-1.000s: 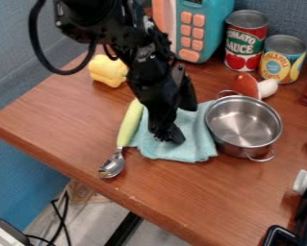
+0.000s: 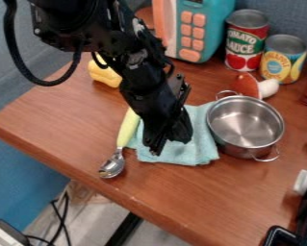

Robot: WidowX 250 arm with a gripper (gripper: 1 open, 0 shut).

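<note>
My black gripper (image 2: 160, 142) points down over a light teal cloth (image 2: 191, 148) on the wooden table, its lower end near the cloth's left part; whether it is open or shut is unclear. A spoon with a pale yellow-green handle (image 2: 125, 132) and a metal bowl (image 2: 114, 166) lies left of the cloth. A steel pot (image 2: 244, 129) stands to the right, beside the cloth.
A yellow object (image 2: 103, 73) lies behind the arm. A toy microwave (image 2: 188, 29), tomato sauce can (image 2: 244, 40), second can (image 2: 282, 60) and round items (image 2: 245, 85) fill the back right. Front-left table (image 2: 60, 125) is clear.
The gripper has moved slightly left over the cloth and the arm has shifted a little. The objects on the table look unchanged.
</note>
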